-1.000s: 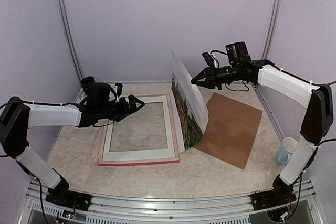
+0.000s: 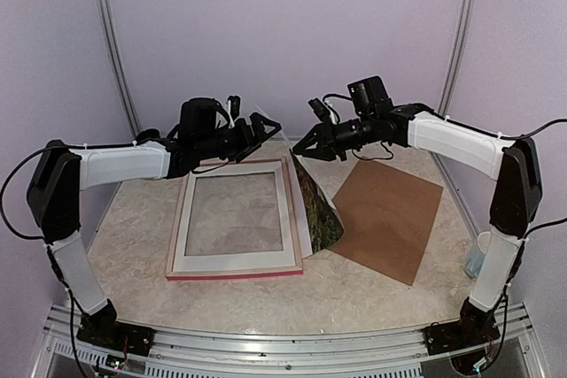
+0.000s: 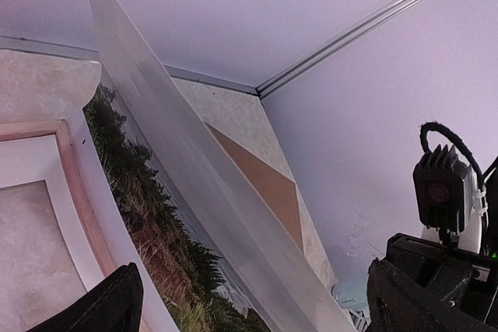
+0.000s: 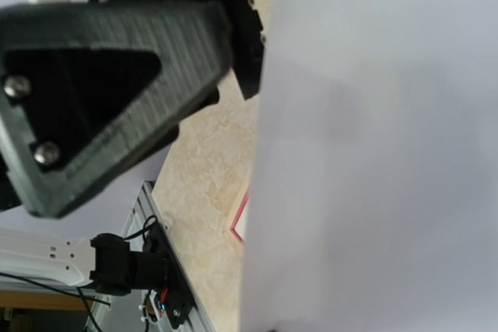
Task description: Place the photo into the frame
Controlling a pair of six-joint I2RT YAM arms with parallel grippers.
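Note:
The picture frame, wood-edged with a white inner border and a bare opening, lies flat on the table. Along its right side stands the photo, tilted up and curved, its printed landscape partly showing. My left gripper is open at the photo's far upper part; the left wrist view has the photo running between its spread fingers, with nothing gripped. At the photo's right side is my right gripper. One finger shows beside the white sheet, which hides the other, so its grip is unclear.
A brown backing board rests flat on the right of the table. Near the right edge stands a light blue cup. The front strip of the table is clear. Both grippers are close together over the frame's far right corner.
My left gripper has moved right and away from the front, up to the photo. My right gripper has moved left, and the photo's raised part has leaned left towards the frame.

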